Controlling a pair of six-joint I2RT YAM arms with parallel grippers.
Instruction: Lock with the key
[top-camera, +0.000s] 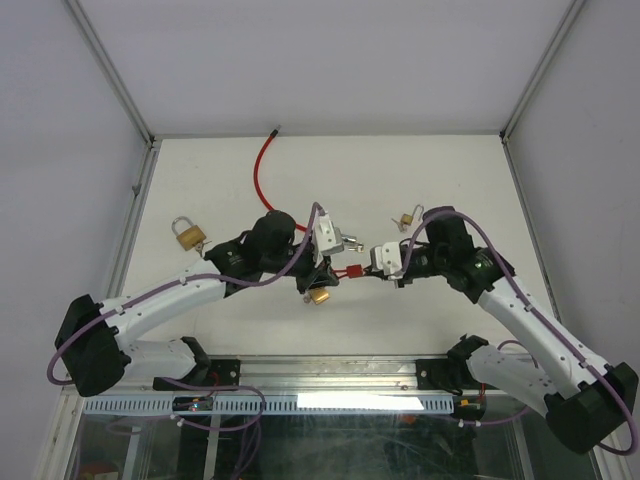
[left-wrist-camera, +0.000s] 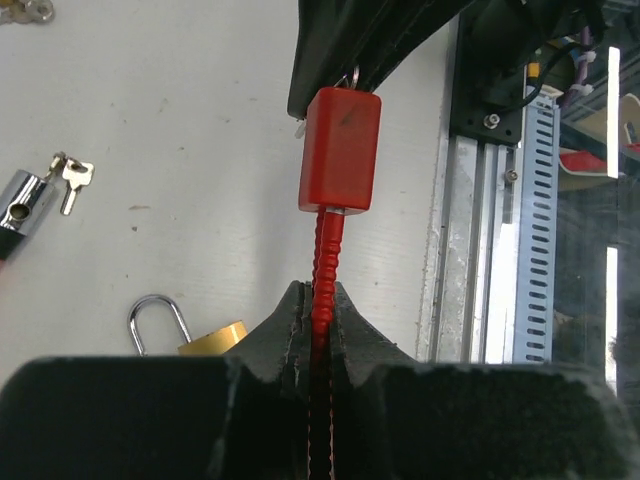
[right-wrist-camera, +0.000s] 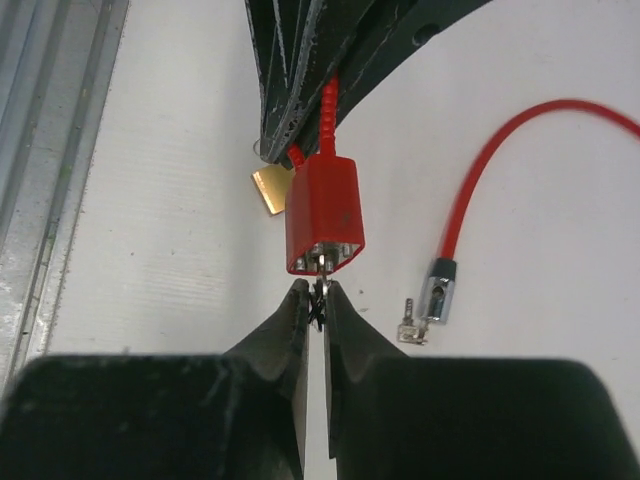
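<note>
A red lock body (left-wrist-camera: 340, 150) with a red coiled cable hangs between the grippers, my left gripper shut on the cable just behind it. In the right wrist view the red lock (right-wrist-camera: 322, 210) shows its keyhole end facing my right gripper, whose fingertips are close together around a small metal key (right-wrist-camera: 320, 290) at that end; whether it is inserted fully I cannot tell. A curved red cable (right-wrist-camera: 490, 150) lies on the board, its metal end (right-wrist-camera: 438, 295) beside a loose key (right-wrist-camera: 410, 330).
Brass padlocks lie on the white board (top-camera: 200, 280): one at the left (top-camera: 190, 235), one at the back right (top-camera: 407, 218), one under my left gripper (top-camera: 319, 295). The board's front rail is close by.
</note>
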